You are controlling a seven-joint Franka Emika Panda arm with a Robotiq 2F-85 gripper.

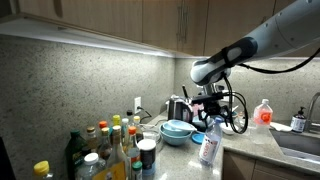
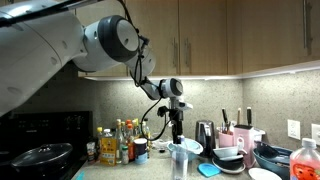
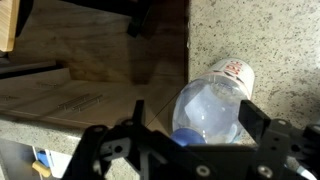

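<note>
A clear plastic bottle with a blue cap stands near the front edge of the counter. In exterior view 2 the same bottle is at the lower centre, under the arm. My gripper is right over its top, pointing down, with its fingers open. Seen from the wrist, the dark fingers are on either side of the cap, with a gap around it. Whether either finger touches the bottle cannot be made out.
Green-blue bowls and a blue plate lie behind the bottle. Several sauce and oil bottles line the wall. A sink is at the right. The counter drops off at its edge close to the bottle.
</note>
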